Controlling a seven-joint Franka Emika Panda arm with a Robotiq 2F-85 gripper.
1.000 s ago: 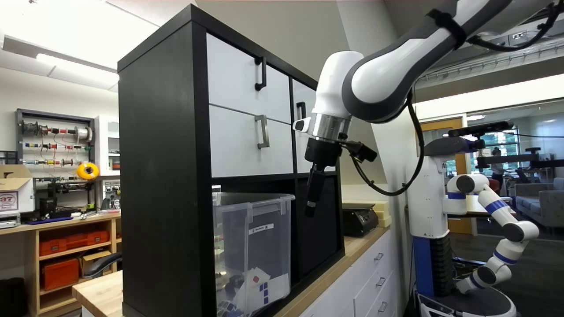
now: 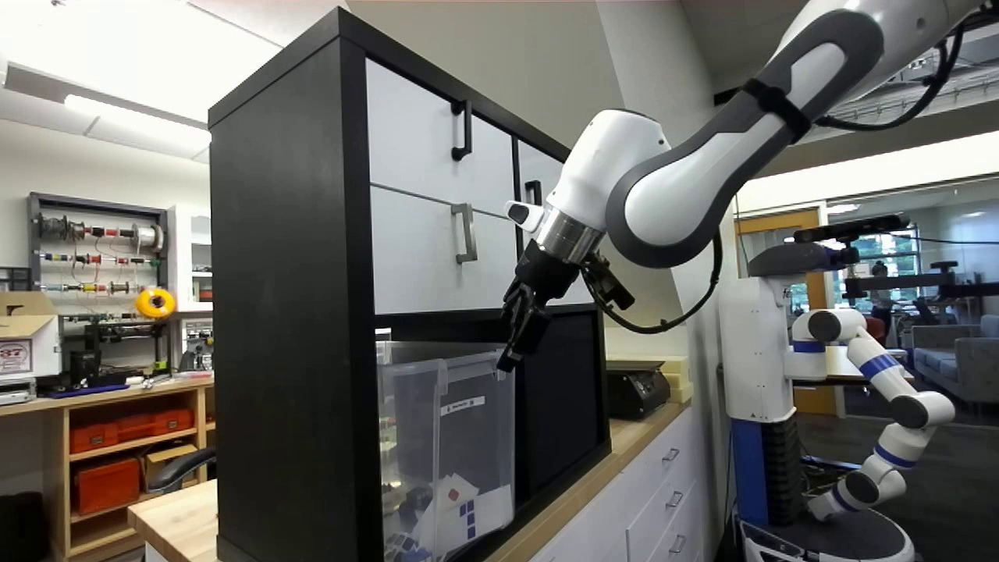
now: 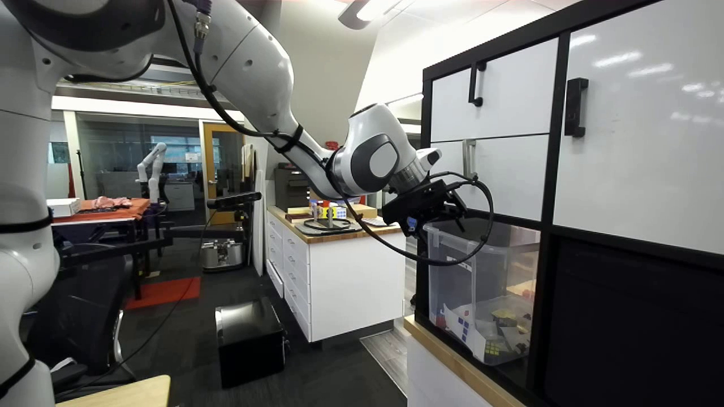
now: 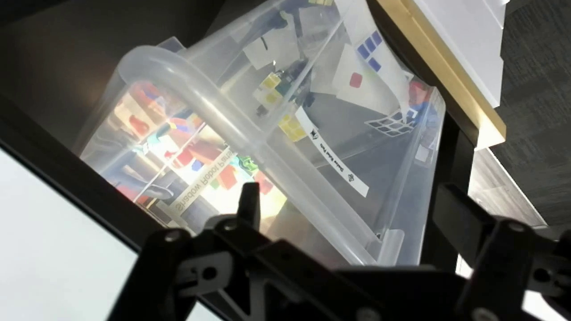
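Note:
A clear plastic bin (image 2: pixel 468 421) stands in the lower open compartment of the black-framed cabinet (image 2: pixel 281 281). My gripper (image 2: pixel 515 336) is open in front of the cabinet, tilted toward the bin's upper edge. In the wrist view the bin's rim (image 4: pixel 230 125) runs diagonally, passing between the spread fingers as seen from this camera; whether they touch it I cannot tell. Through the clear walls show loose papers, colored pieces and a printed label (image 4: pixel 332 152). From the other side, my gripper (image 3: pixel 444 213) appears at the bin's top front edge (image 3: pixel 441 237).
White doors with handles (image 2: pixel 465 232) close the cabinet's upper part, just above the bin. A wooden ledge (image 2: pixel 571 487) runs under the cabinet front, over white drawers (image 3: pixel 353 285). My arm's loose black cable (image 3: pixel 434 261) hangs before the bin.
In exterior view 1 the gripper has moved left, toward the bin, and its wrist has tilted and turned so both fingers now show apart. The bin looks unmoved.

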